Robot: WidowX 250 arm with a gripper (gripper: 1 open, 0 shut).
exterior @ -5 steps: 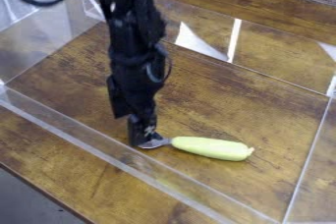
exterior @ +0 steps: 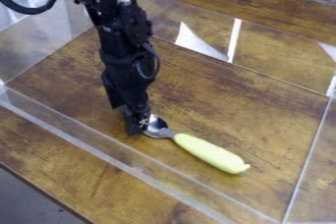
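Note:
My black gripper (exterior: 137, 116) reaches down to the wooden tray floor, open, its fingertips beside the metal head of a utensil (exterior: 159, 129). The utensil has a long pale yellow-green handle (exterior: 210, 152) that lies diagonally toward the lower right. Whether the fingers touch the metal head is hard to tell, as the gripper partly covers it.
Clear plastic walls (exterior: 79, 130) surround the wooden work area (exterior: 237, 100). White triangular shapes show at the back wall. The middle and right of the floor are free.
The utensil has swung, its handle end moving down and its metal head up. My gripper has shifted a little to the back and to the left.

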